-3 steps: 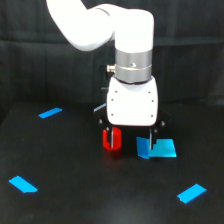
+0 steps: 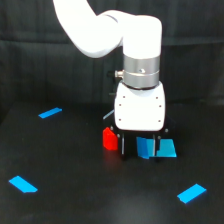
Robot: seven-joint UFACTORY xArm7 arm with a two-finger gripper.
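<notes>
My white gripper [image 2: 140,149] points downward near the middle of the camera view. Its two dark fingers [image 2: 121,143] stand apart, so it is open. A small red object [image 2: 108,138] is just left of the left finger, outside the fingers. Behind or between the fingers shows a blue object [image 2: 145,147]; how near it is to them in depth cannot be told. A lighter blue flat patch [image 2: 166,149] adjoins it on the right, partly behind the right finger.
The dark table carries blue strips at the far left [image 2: 50,112], near left [image 2: 22,184] and near right [image 2: 191,193]. A thin pale line shows behind the red object. The table's front middle is clear.
My gripper has shifted to the right and slightly lower in the view, away from the red object and over towards the blue one. The red and blue objects look unmoved.
</notes>
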